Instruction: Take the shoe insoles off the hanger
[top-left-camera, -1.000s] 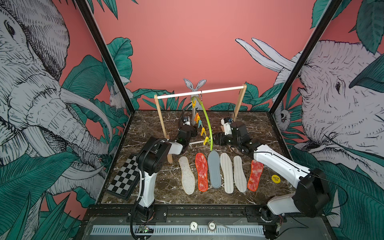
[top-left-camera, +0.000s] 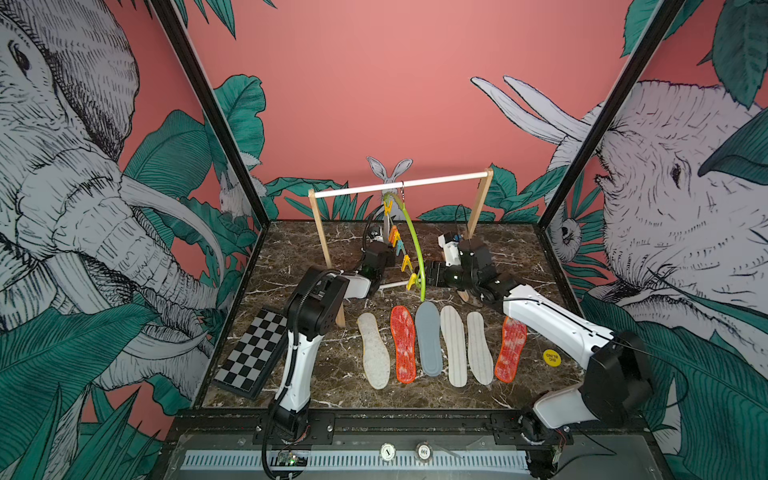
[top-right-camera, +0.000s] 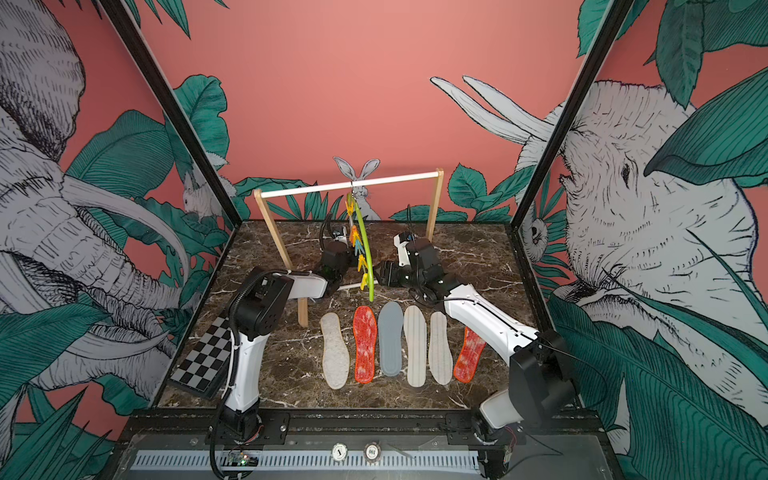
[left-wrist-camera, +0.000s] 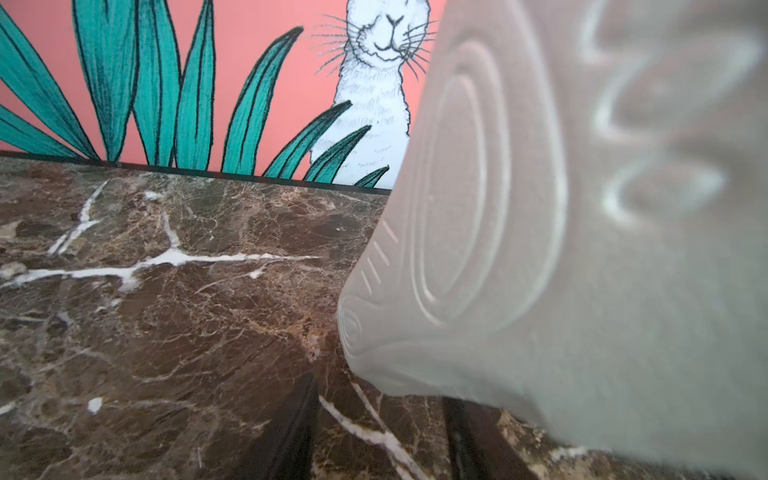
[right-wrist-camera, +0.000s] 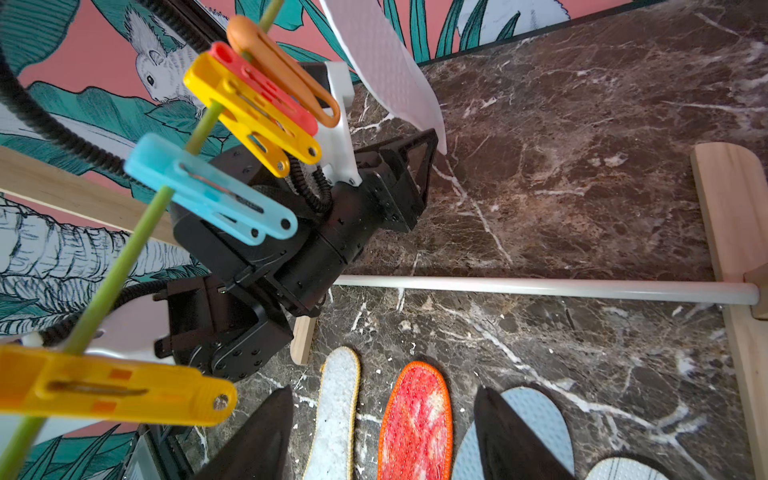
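A green hanger (top-left-camera: 414, 240) with coloured clips hangs from the rack's white bar (top-left-camera: 352, 189). A pale insole (left-wrist-camera: 512, 200) hangs from it toward the back, filling the right of the left wrist view. My left gripper is at its lower end, fingers apart; whether they are on either side of it is unclear. In the right wrist view that insole (right-wrist-camera: 392, 72) reaches down to the left gripper. My right gripper is open, right of the hanger, nothing between its fingers.
Several insoles, including a red one (top-left-camera: 404, 344) and a grey one (top-left-camera: 429, 338), lie in a row at the front. A checkerboard (top-left-camera: 249, 352) lies front left, a yellow disc (top-left-camera: 551, 357) front right. Wooden rack posts stand either side of the arms.
My left arm has moved right and toward the back, closer to the hanging insole. The right arm has shifted slightly, raised a little. The insoles on the table are unchanged.
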